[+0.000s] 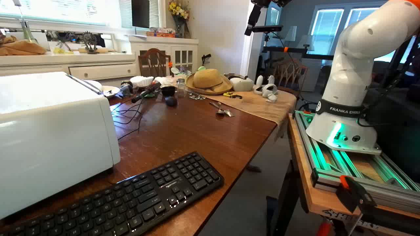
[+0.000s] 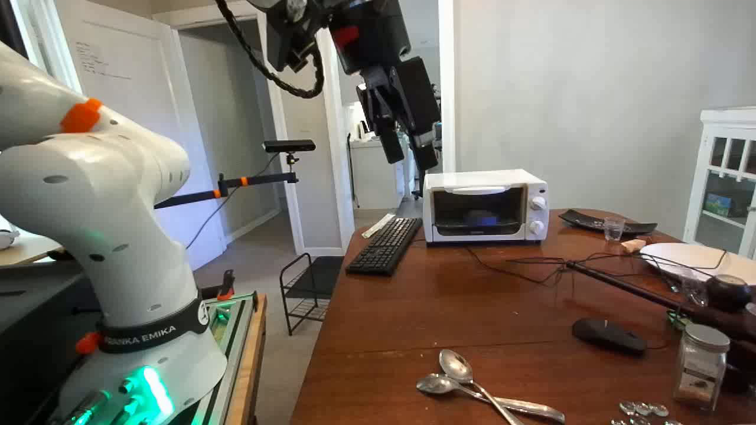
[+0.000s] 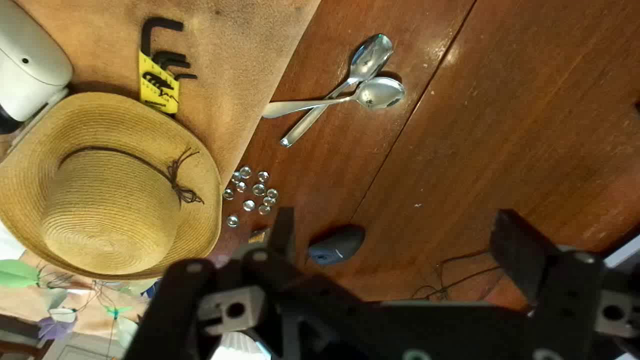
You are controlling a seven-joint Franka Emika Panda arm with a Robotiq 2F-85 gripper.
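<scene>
My gripper hangs high over the wooden table (image 2: 425, 311), its fingers wide apart and nothing between them. In exterior view 2 the gripper (image 2: 407, 152) appears above the table, with the toaster oven and keyboard beyond it. Two silver spoons lie crossed on the table: one spoon (image 3: 372, 57) and another spoon (image 3: 381, 93). A black mouse (image 3: 337, 245) rests below them in the wrist view. Several clear glass beads (image 3: 258, 189) are scattered beside a straw hat (image 3: 111, 198).
A white toaster oven (image 2: 485, 205) stands near the black keyboard (image 2: 386, 244). Loose cables (image 2: 531, 269), a glass jar (image 2: 701, 368) and a white plate (image 2: 701, 258) occupy one side. Yellow-cased hex keys (image 3: 159, 84) lie by the hat. The table's middle is mostly bare.
</scene>
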